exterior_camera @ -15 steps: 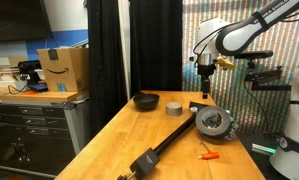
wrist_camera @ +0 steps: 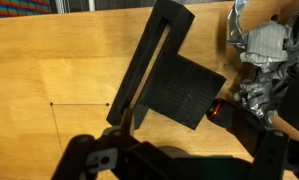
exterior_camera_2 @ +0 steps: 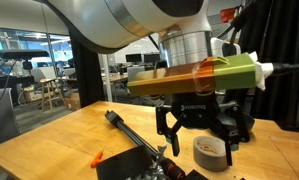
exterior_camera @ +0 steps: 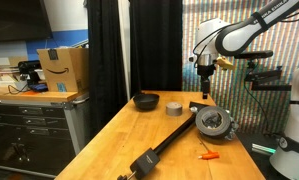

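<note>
My gripper [exterior_camera: 205, 86] hangs above the far right part of the wooden table, its fingers apart and nothing between them. In the wrist view, the dark fingers [wrist_camera: 119, 152] come in from the lower edge. Below them lie a slotted black bar [wrist_camera: 152, 62] and a flat black square [wrist_camera: 185, 90]. Crumpled silver material [wrist_camera: 269, 45] is at the upper right. A pale tape roll [exterior_camera_2: 209, 153] shows behind the gripper in exterior view 2. In exterior view 1, a long black bar [exterior_camera: 172, 140] runs diagonally across the table.
A black bowl [exterior_camera: 146, 101] stands farther back. A round silver object [exterior_camera: 215, 122] sits near the right edge, with an orange-handled tool [exterior_camera: 208, 156] in front of it. The left edge of the table [exterior_camera: 104, 150] is clear in front of the bowl. A cardboard box [exterior_camera: 64, 68] rests on the side cabinet.
</note>
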